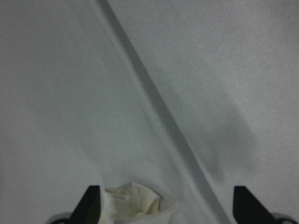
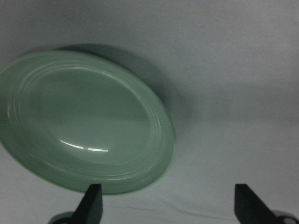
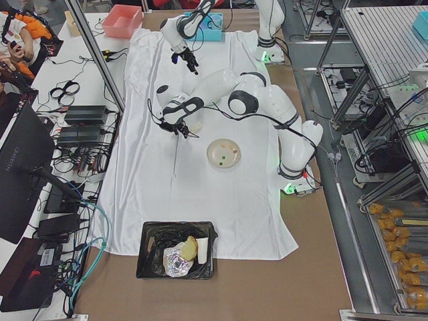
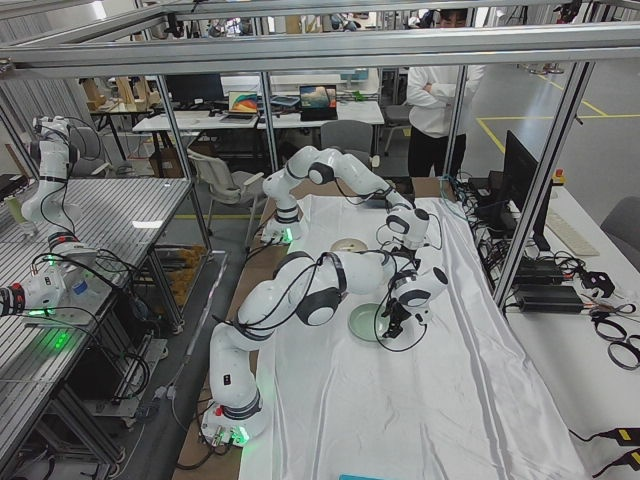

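My left gripper is open above a crumpled cream paper [image 1: 133,203] on the white cloth, at the bottom of the left wrist view. My right gripper stands open, with a pale green plate [image 2: 86,119] below it on the left of its view. A beige plate [image 3: 223,152], holding small green bits, lies beside the left arm. The crumpled paper is visible between my left gripper's fingers; my right gripper has nothing between its fingers.
A black lined bin [image 3: 142,264] with scraps and foil sits at the near end of the cloth. A blue bin [image 3: 208,35] and a pink bin [image 3: 122,20] stand at the far end. The near half of the cloth is mostly clear.
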